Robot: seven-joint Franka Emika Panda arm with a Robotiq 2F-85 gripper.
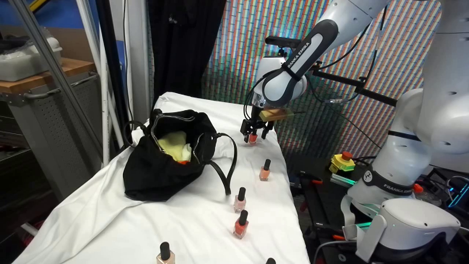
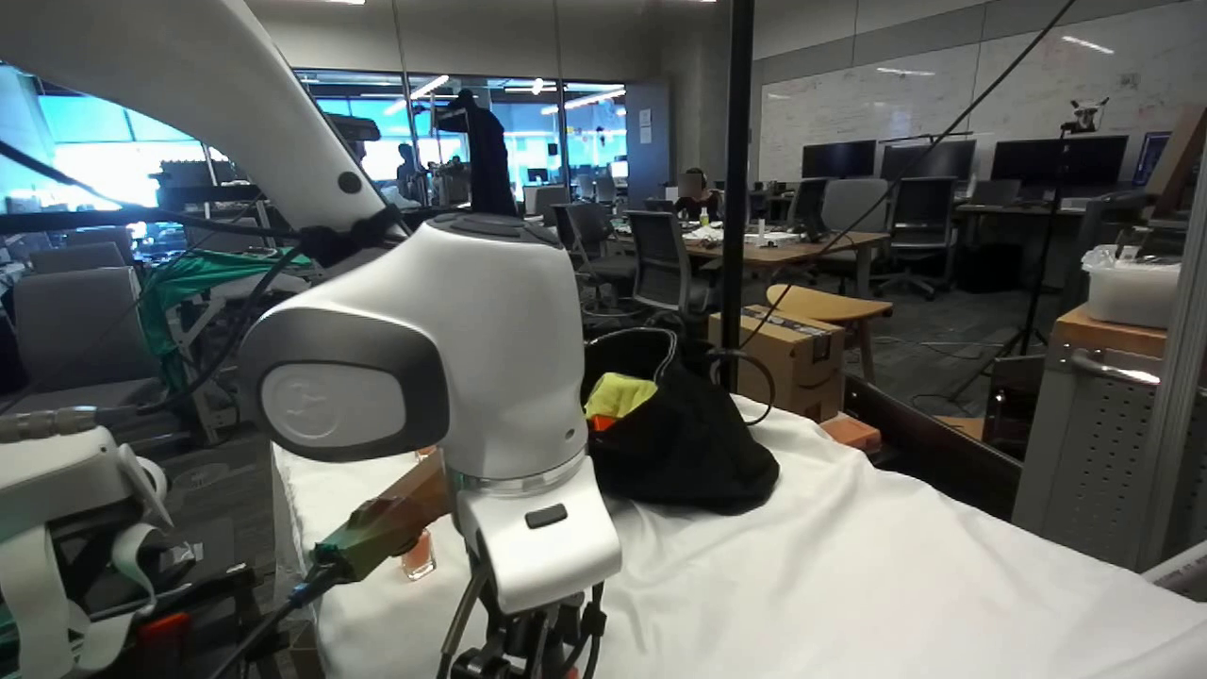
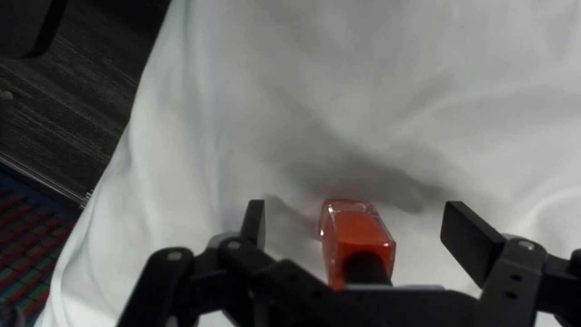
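At the far end of the white-covered table stands a red-orange nail polish bottle [image 1: 253, 139], upright. My gripper [image 1: 255, 136] is lowered over it with its fingers open. In the wrist view the bottle [image 3: 359, 234] sits between the two wide-apart fingers, with free space on both sides. Part of its black cap [image 3: 366, 268] is hidden behind the gripper body. The left finger [image 3: 253, 224] and right finger [image 3: 471, 240] do not touch the glass. In exterior view 2 the gripper is mostly cut off at the bottom edge.
A black bag [image 1: 154, 173] lies open at the table's left, yellow cloth [image 1: 174, 144] inside, its strap [image 1: 224, 176] reaching rightward. Other polish bottles stand nearer: peach [image 1: 264, 173], pale pink [image 1: 239, 203], red [image 1: 240, 228], beige [image 1: 165, 257]. The table's edge is close on the right.
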